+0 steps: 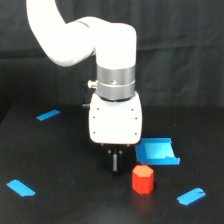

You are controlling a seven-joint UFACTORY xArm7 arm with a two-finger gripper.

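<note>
The white arm reaches down from the top centre, its gripper (114,158) hanging low over the black table, just left of a red hexagonal block (142,179). A blue open box (157,158) sits behind the red block, to the right of the gripper. The fingers are dark against a dark background, so their state and anything between them cannot be made out.
Blue tape pieces lie at the left rear (48,114), front left (21,188) and front right (191,196). The left half of the black table (60,160) is mostly clear.
</note>
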